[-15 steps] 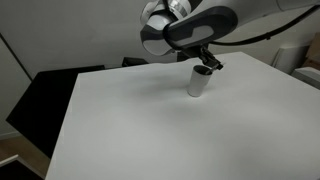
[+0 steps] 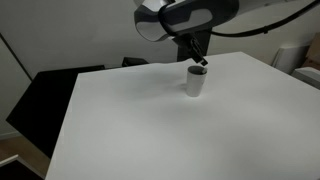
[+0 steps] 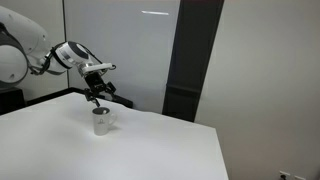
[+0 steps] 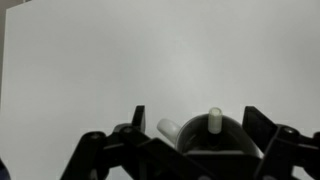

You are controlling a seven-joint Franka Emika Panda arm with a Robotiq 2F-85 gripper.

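A white mug (image 2: 194, 86) stands upright on the white table, toward its far side in exterior view 1. Its handle (image 4: 168, 129) points left in the wrist view. A pale, round-ended stick-like object (image 4: 215, 120) shows inside the dark mouth of the mug; what it is I cannot tell. My gripper is open, with one finger (image 4: 139, 118) left of the mug and the other to its right in that view. From outside, the gripper (image 3: 99, 92) hovers just above the rim of the mug (image 3: 101, 127). Nothing is held between the fingers.
Most of the white table (image 2: 150, 130) is bare. A black surface (image 2: 45, 110) adjoins its left side in exterior view 1, and pale items and a brown box sit beyond the right edge. A dark panel (image 3: 190, 60) stands behind.
The mug leaned slightly one second ago and now stands upright, a little further left in exterior view 1. My gripper has risen somewhat and turned to point more downward.
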